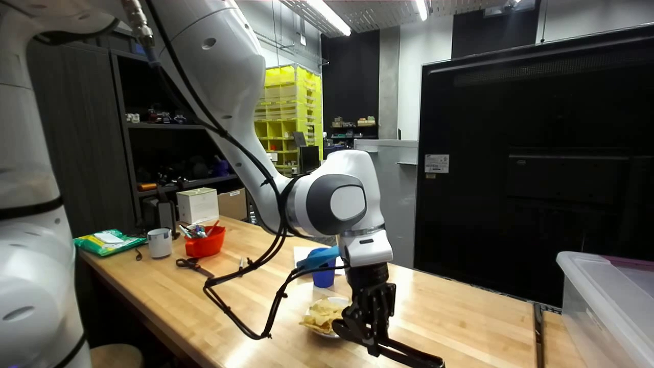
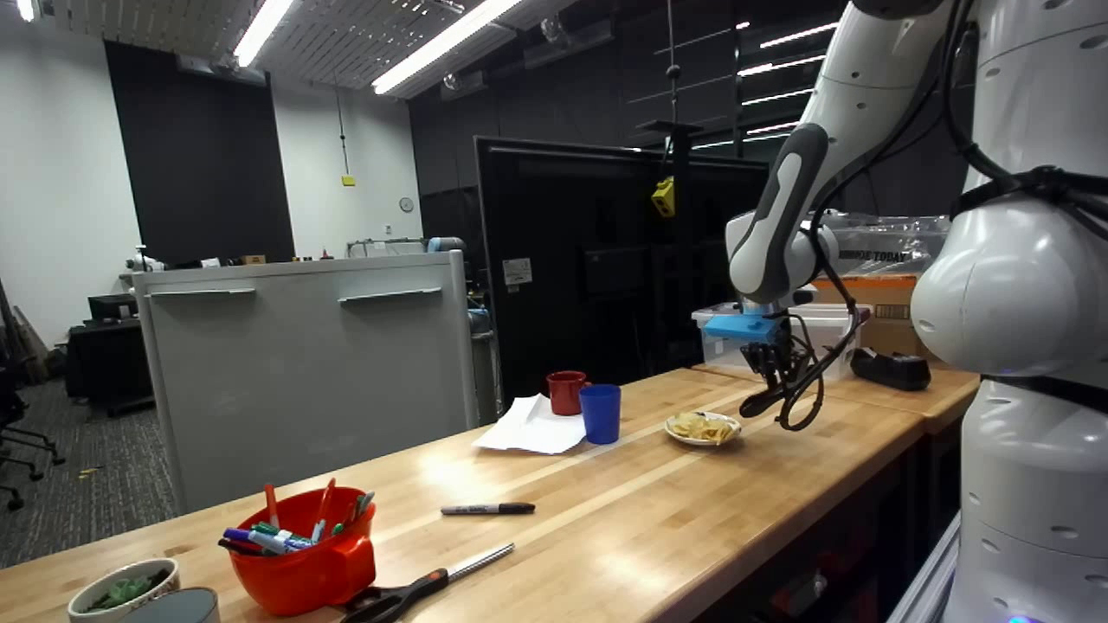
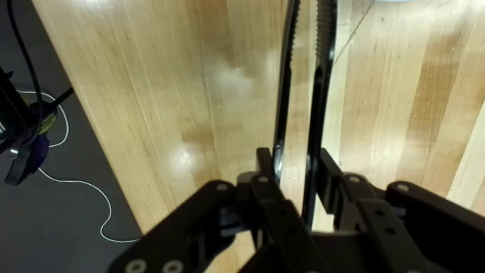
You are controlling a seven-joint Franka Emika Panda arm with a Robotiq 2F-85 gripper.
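Note:
Black tongs [image 3: 316,113] are held in my gripper, which is shut around their two long arms. Their serrated ends run out of the top of the wrist view, with a narrow gap between the arms and only tabletop visible in it. In exterior view 1 the tongs [image 1: 412,354] jut toward the lower right from my gripper [image 1: 372,343], above the table. A bowl or plate [image 2: 680,437] of yellow chips [image 2: 701,425] sits on the table beside the gripper, partly behind it in exterior view 1.
A blue cup [image 2: 602,415], a red mug [image 2: 567,393] and white paper [image 2: 530,427] are grouped farther back. A marker [image 2: 488,509], scissors [image 2: 415,592] and a red pen container [image 2: 301,566] lie farther along the table. A clear bin [image 1: 604,306] stands at right.

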